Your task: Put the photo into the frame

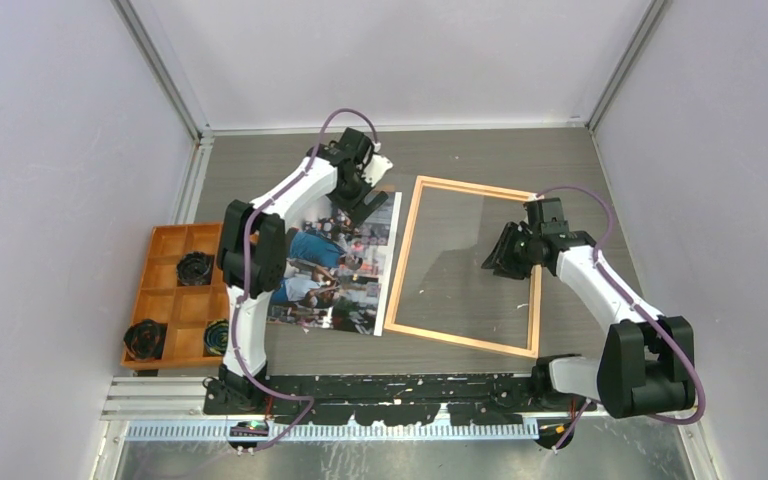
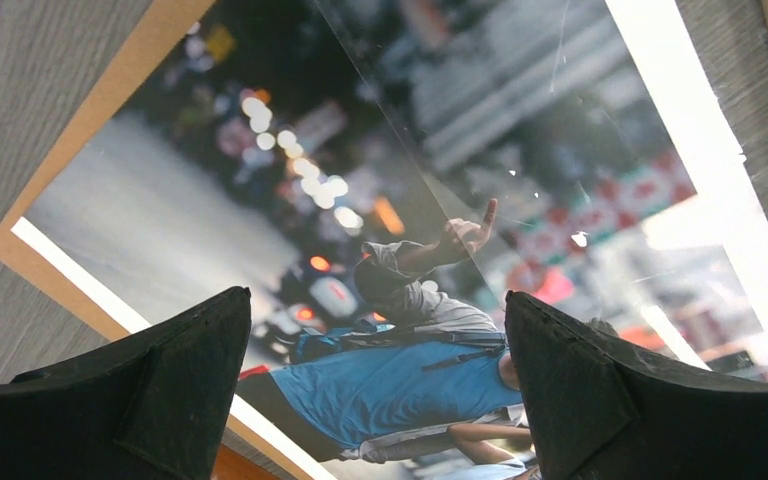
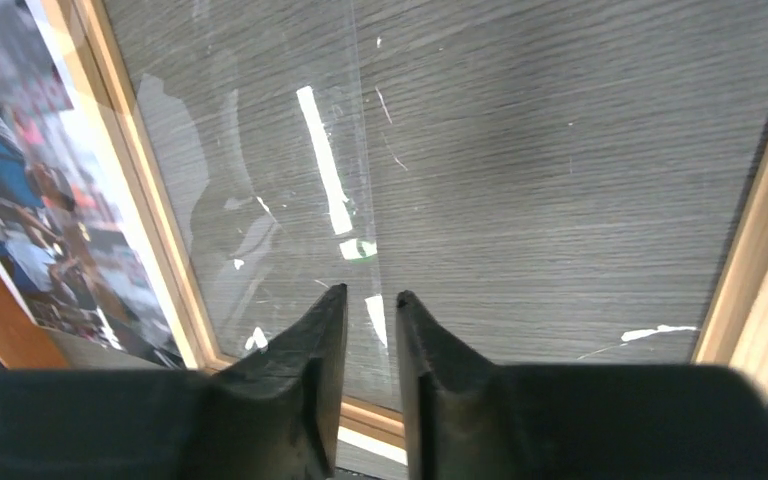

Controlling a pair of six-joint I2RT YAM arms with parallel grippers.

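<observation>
The photo (image 1: 325, 275), a crowd scene with figures in blue, lies flat on the table left of the frame, a brown backing edge (image 2: 105, 95) showing along its side. Above its upper part hovers my left gripper, its fingers wide open and empty. Beside the photo lies the wooden frame (image 1: 397, 275), with a clear sheet (image 3: 260, 170) visible inside it in the right wrist view. Over the frame's right half is my right gripper; its fingers stand a narrow gap apart, with the clear sheet's edge between them.
An orange compartment tray (image 1: 160, 270) holding several dark coils sits to the left. Small white scraps (image 3: 325, 160) or glints show inside the frame. Bare table (image 1: 480, 155) lies behind the frame.
</observation>
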